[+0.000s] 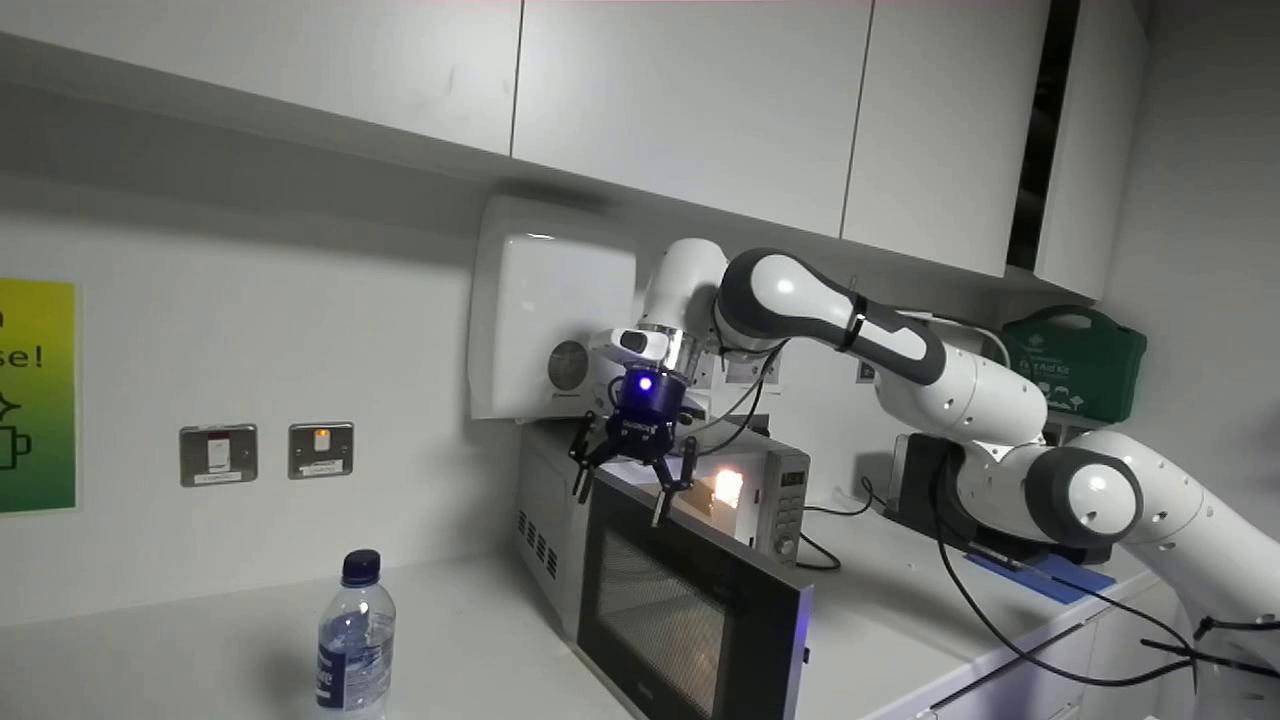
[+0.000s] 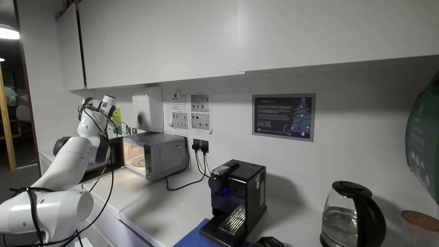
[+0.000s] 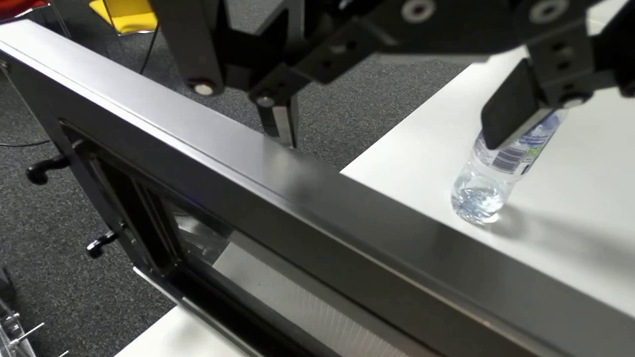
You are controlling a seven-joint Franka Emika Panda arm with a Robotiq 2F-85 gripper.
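The grey microwave [image 1: 546, 528] stands on the counter with its dark door [image 1: 690, 600] swung part way open and its inside lit. In the first exterior view my gripper [image 1: 624, 498] hangs, fingers down, at the door's top edge. Its two fingers are spread apart and nothing shows between them. From the wrist, one fingertip [image 3: 285, 126] lines up with the top of the door [image 3: 333, 196]; whether they touch I cannot tell. Beyond the door's outer side, a clear water bottle [image 3: 479, 199] stands upright on the counter, clear of the gripper; its blue cap [image 1: 361, 568] shows outside.
White wall cupboards [image 1: 684, 96] overhang the arm, and a white dispenser [image 1: 552, 312] is fixed behind it. Power cables [image 2: 187, 187] run beside the microwave. Farther along stand a black coffee machine [image 2: 238, 197] and a kettle [image 2: 341, 214]. Counter between microwave and coffee machine is mostly bare.
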